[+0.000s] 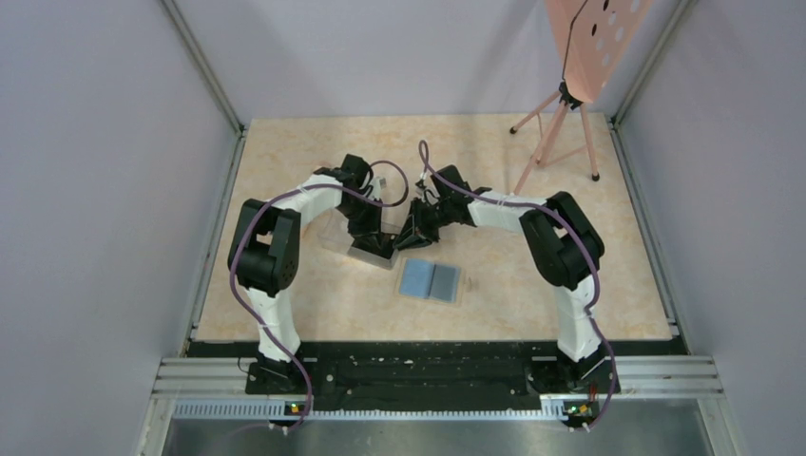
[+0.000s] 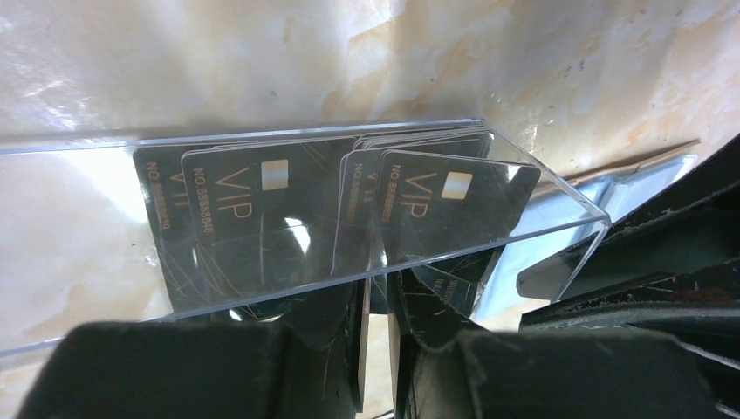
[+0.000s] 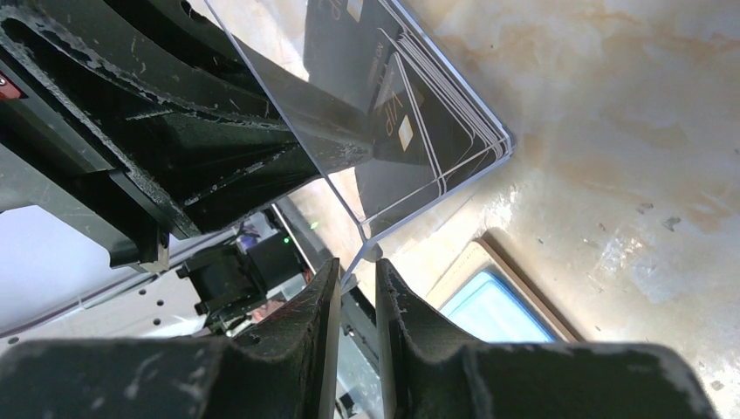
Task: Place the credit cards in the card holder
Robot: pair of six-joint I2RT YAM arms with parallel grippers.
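Black VIP cards [image 2: 229, 218] lie in overlapping groups in a clear open box [image 2: 476, 127], left of the table's centre from above. My left gripper is at the box's near edge, its fingers nearly closed with a narrow gap between them. Something dark shows at its tips; whether it is a card held there I cannot make out. My right gripper stands part open at a corner of the box, its fingers on either side of the clear edge. In the top view, the left gripper [image 1: 371, 239] and right gripper [image 1: 404, 245] partly cover the box.
A flat tray with a blue and a grey half [image 1: 415, 277] lies close in front of the right gripper. A pink easel [image 1: 556, 128] stands at the back right. Clear table [image 1: 475, 318] stretches along the front and right.
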